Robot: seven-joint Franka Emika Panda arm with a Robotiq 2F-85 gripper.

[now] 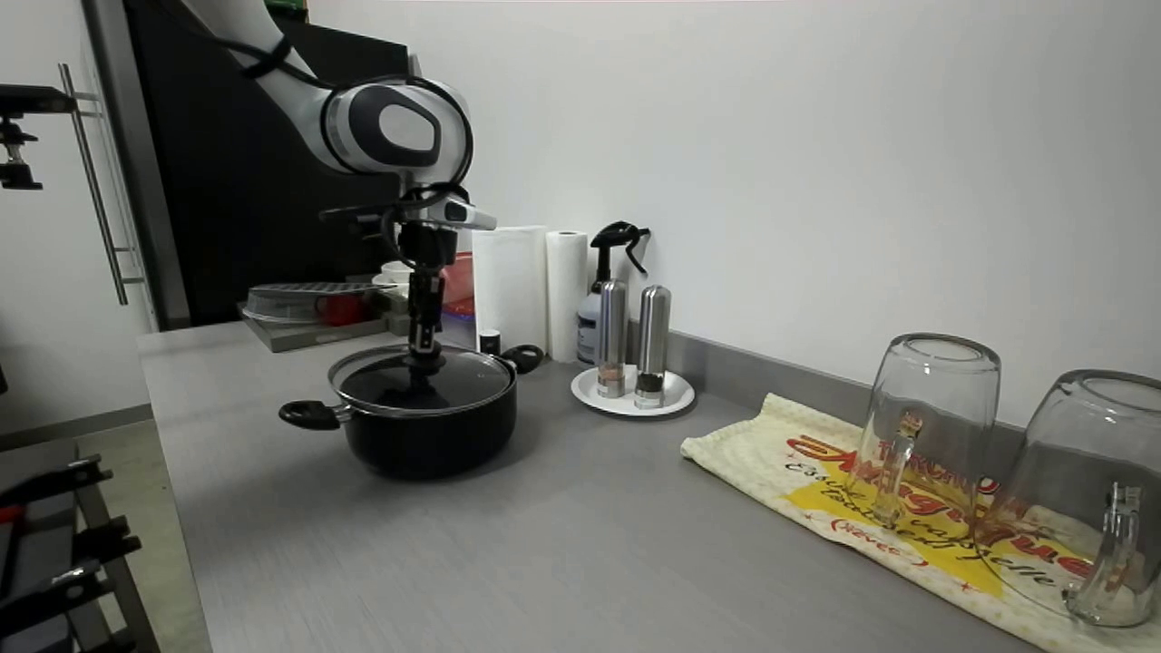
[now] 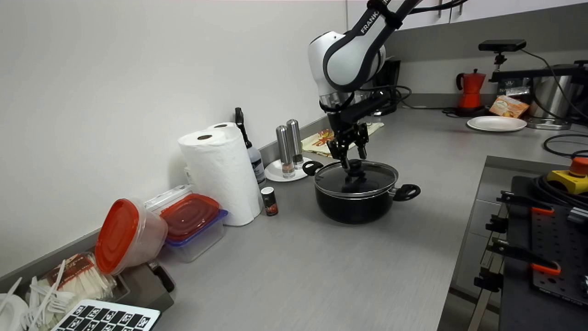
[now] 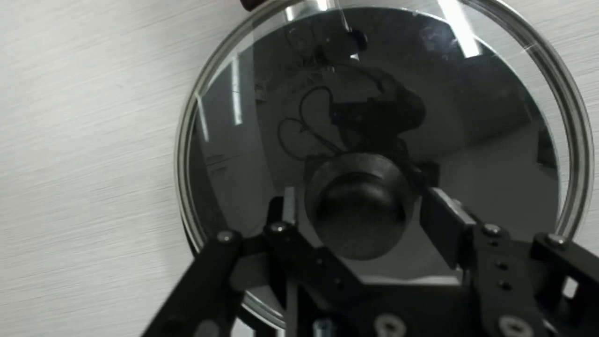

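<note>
A black pot [image 1: 431,448] stands on the grey counter with its glass lid [image 1: 375,381] lying flat on the rim. In the wrist view the lid's round black knob [image 3: 361,216] sits between my fingers, with a gap showing on either side. My gripper is part open around the knob and points straight down. From the second exterior view the gripper [image 2: 353,160] is seen low over the middle of the lid [image 2: 330,179], its fingers spread about the knob [image 2: 355,168].
Salt and pepper mills [image 2: 285,151] stand on a white plate [image 2: 274,172] by the wall, near one pot handle [image 2: 312,168]. A small spice jar [image 2: 269,201] and paper towel rolls [image 2: 220,176] are close by. The counter's front middle is clear.
</note>
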